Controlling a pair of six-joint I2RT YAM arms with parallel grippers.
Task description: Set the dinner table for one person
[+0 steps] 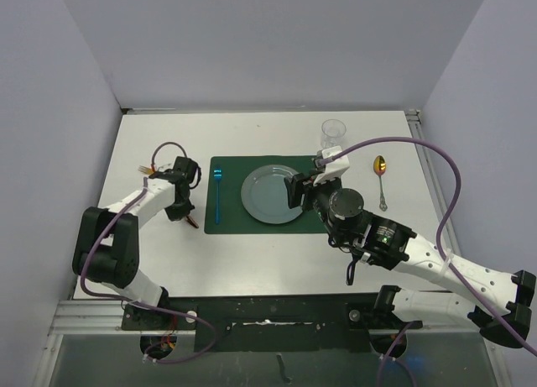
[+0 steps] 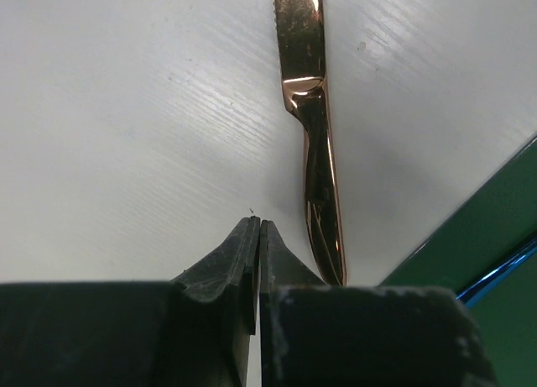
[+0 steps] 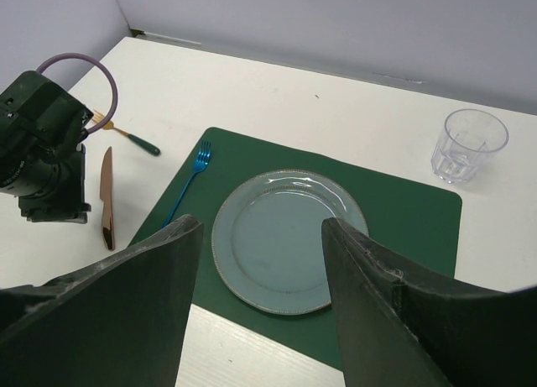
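A copper-coloured knife (image 2: 320, 152) lies flat on the white table, left of the green placemat. Close to it, my left gripper is shut, its fingertips left of the knife's handle and nothing seen between them. The blue fork (image 1: 217, 196) rests on the mat's left side, and the grey plate (image 1: 270, 194) is on the mat (image 1: 239, 169). Over the plate's right part, my right gripper stands open and empty. A gold fork with a green handle (image 3: 144, 144) is partly hidden behind the left gripper.
A clear glass (image 1: 333, 133) stands beyond the mat at the back right. The gold-bowled spoon (image 1: 380, 165) lies farther right on the table. White table surface is free behind and in front of the mat.
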